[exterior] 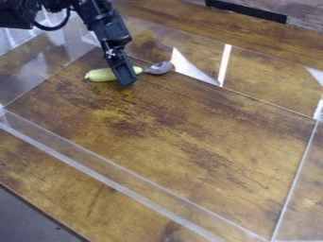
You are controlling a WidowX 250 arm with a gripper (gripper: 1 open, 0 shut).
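Note:
My dark gripper (124,77) reaches down from the upper left, its tip low over a pale yellow-green elongated object (101,75), like a corn cob or banana, which it partly covers. A metal spoon (159,68) lies just right of the gripper, its handle end hidden behind it. Whether anything sits between the fingertips is hard to tell; the fingers look closed.
The wooden table (190,142) is mostly bare in the middle and front, bounded by clear plastic walls or strips. A dark bar (252,11) lies at the back. A grey floor shows at the lower left.

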